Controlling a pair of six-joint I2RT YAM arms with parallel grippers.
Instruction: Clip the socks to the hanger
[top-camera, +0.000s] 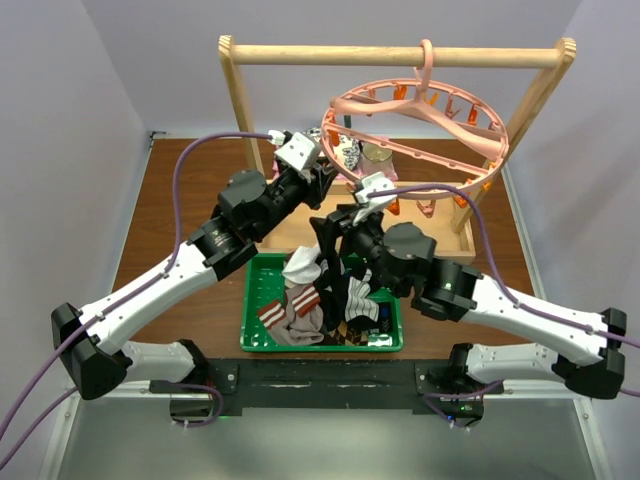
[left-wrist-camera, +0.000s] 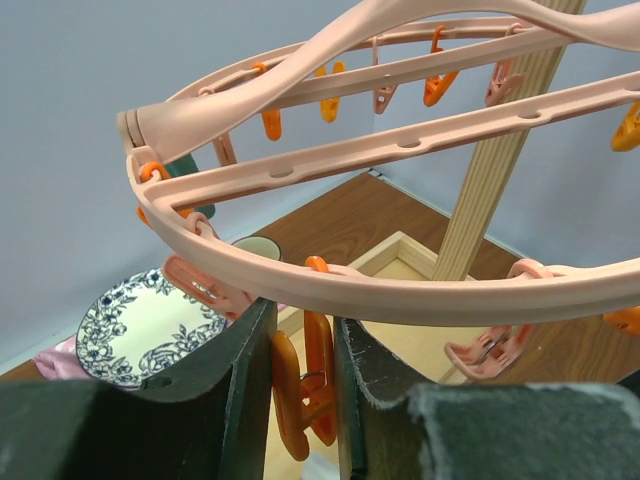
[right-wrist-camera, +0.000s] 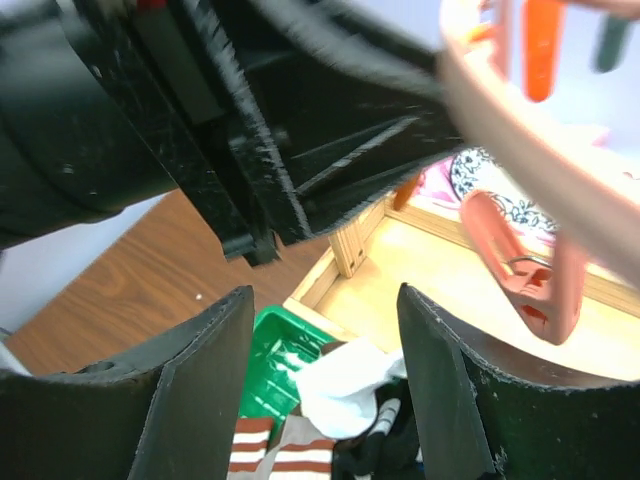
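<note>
The pink round hanger (top-camera: 470, 130) with orange and pink clips hangs from the wooden bar. In the left wrist view my left gripper is shut on an orange clip (left-wrist-camera: 288, 390) below the rim. My right gripper stands part open below and right of it, nothing between its fingers, near a pink clip (right-wrist-camera: 535, 295). A white sock (right-wrist-camera: 340, 395) lies among darker socks in the green bin (top-camera: 254, 300) below, with grey red-striped socks (top-camera: 298, 322).
The wooden rack (top-camera: 480, 55) frames the hanger. A wooden tray (left-wrist-camera: 420, 258) sits behind the bin. A floral plate (left-wrist-camera: 140, 330) and pink cloth stand at the back. Both arms are close together over the bin.
</note>
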